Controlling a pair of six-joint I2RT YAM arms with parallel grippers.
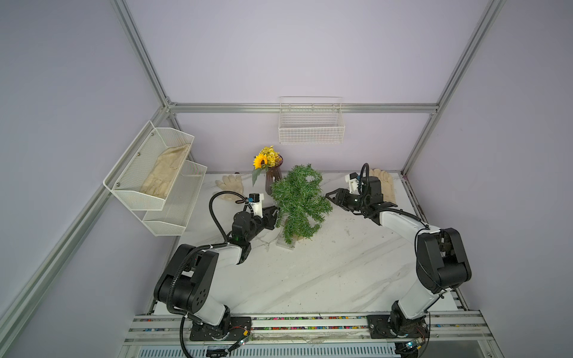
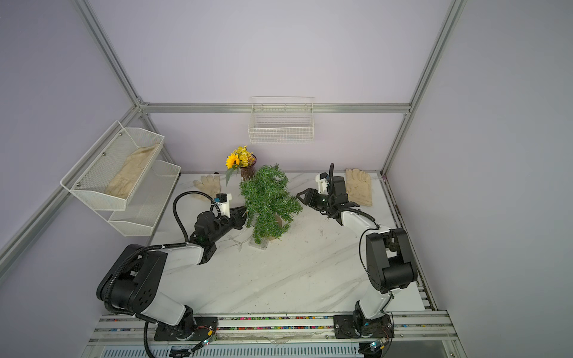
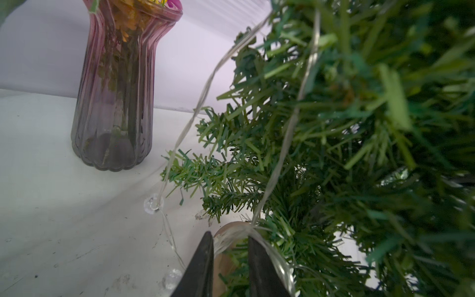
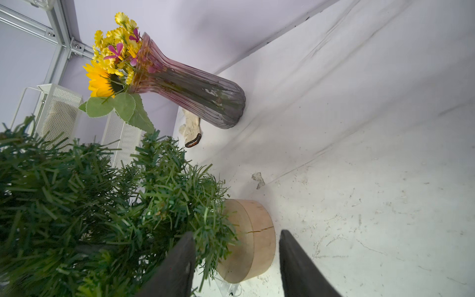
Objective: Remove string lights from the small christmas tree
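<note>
The small green Christmas tree stands on a wooden base mid-table. In the left wrist view a clear string-light wire runs down from the branches to my left gripper, bunched strands at its fingertips; whether they are gripped is unclear. Another strand hangs left with clear bulbs. The left fingertips look slightly apart, low by the tree's left side. My right gripper is at the tree's right side, fingers apart, part open, with base and foliage visible beyond them.
A vase of flowers stands behind the tree at the left. Gloves lie at both back corners. Wire baskets hang on the back and left walls. The front of the table is clear.
</note>
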